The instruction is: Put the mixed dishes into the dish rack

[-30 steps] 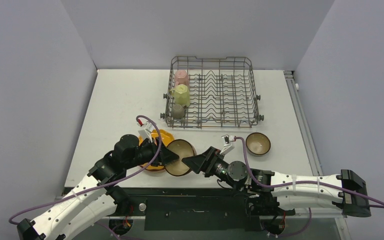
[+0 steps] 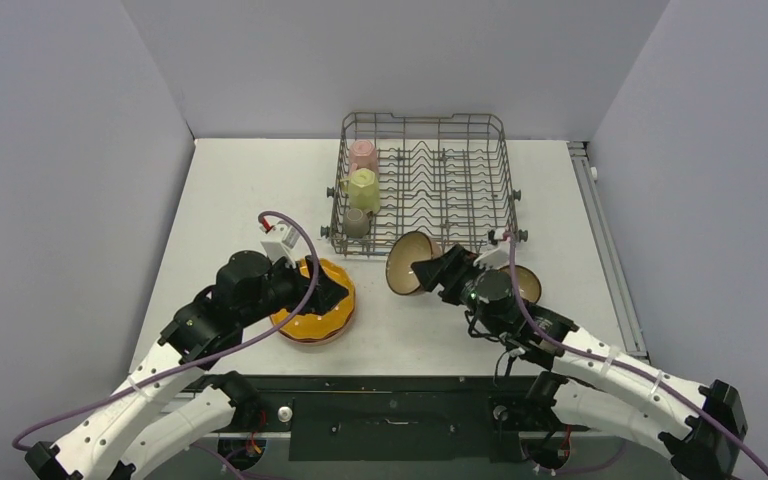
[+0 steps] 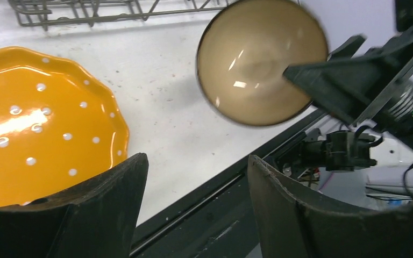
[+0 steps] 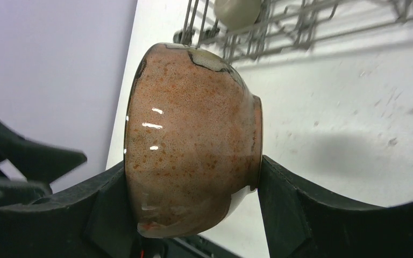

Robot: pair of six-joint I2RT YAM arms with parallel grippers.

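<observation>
Tilted on its side in the air before the rack, a brown bowl (image 2: 409, 263) is pinched at its edge by my right gripper (image 2: 426, 273). Its speckled outside (image 4: 193, 134) fills the space between the fingers in the right wrist view, and its glossy inside (image 3: 261, 59) shows in the left wrist view. My left gripper is open and empty, above the orange dotted plate (image 3: 43, 123). The wire dish rack (image 2: 440, 246) holds a pink cup (image 2: 363, 153), a yellow-green cup (image 2: 362, 188) and a grey cup (image 2: 356, 222) along its left side.
A second brown bowl (image 2: 528, 284) lies on the right of the white table (image 2: 580, 250), partly hidden by my right arm. The rack's middle and right are empty. Grey walls stand on both sides.
With the bowl held, my right gripper has moved away from the left one, right and toward the rack. The left gripper, earlier at the bowl's edge, is now clear of it and slightly farther back.
</observation>
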